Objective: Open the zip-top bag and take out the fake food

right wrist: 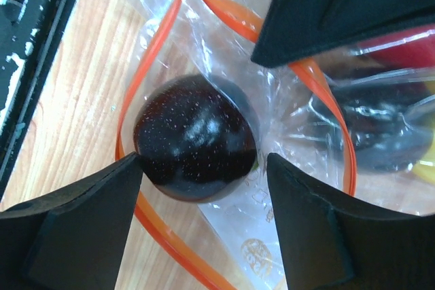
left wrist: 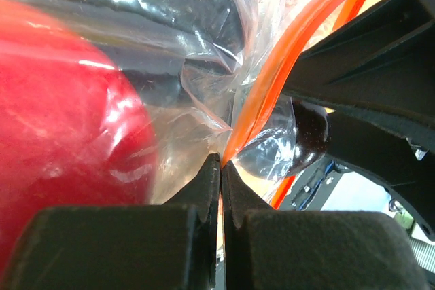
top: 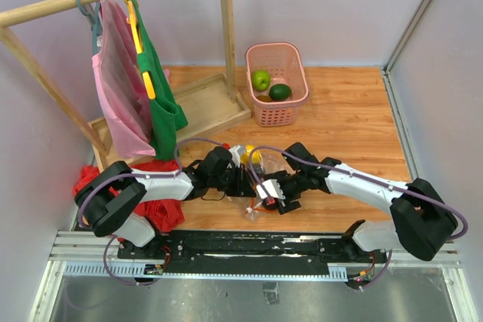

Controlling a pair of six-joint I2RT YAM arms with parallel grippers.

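The clear zip bag with orange zip lies between my grippers in the top view, holding red, dark and yellow food [top: 251,153]. In the left wrist view my left gripper is shut at the orange zip [left wrist: 265,86], beside a red item [left wrist: 68,127]. In the right wrist view a dark round item [right wrist: 194,134] lies at the bag's opening, framed by the orange strips. My right gripper is part open over it, fingertips either side at its lower part; whether it grips is unclear.
A pink basket [top: 275,111] with fruit stands behind. A wooden rack [top: 226,28] with hanging clothes is at the back left, red cloth [top: 166,213] at the left. The table's right part [top: 355,118] is clear; a black rail runs along the front edge.
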